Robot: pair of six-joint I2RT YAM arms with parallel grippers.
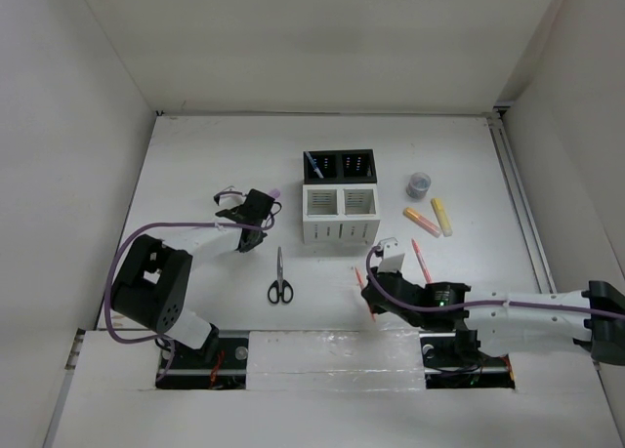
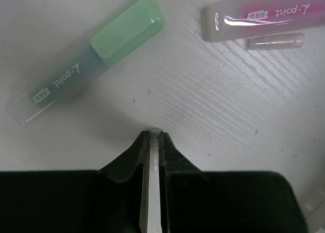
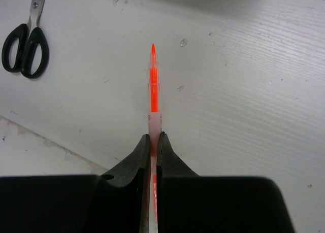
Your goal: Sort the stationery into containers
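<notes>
In the left wrist view, my left gripper is shut on a small clear cap [image 2: 154, 162] low over the table. Above it lie a green marker [image 2: 127, 30], a pink marker [image 2: 264, 14] and another clear tube [image 2: 277, 41]. My right gripper is shut on an orange-tipped pen [image 3: 154, 91], near the front of the table. Dark scissors [image 1: 279, 288] lie between the two arms. The black-and-white compartment container [image 1: 340, 229] stands at the centre, with a blue pen [image 1: 314, 165] in its black rear part.
On the right lie an orange marker [image 1: 423, 222], a yellow marker [image 1: 441, 216] and a red pen [image 1: 422, 262]. A clear round container [image 1: 418, 184] stands right of the compartments. Bare table lies at the back left.
</notes>
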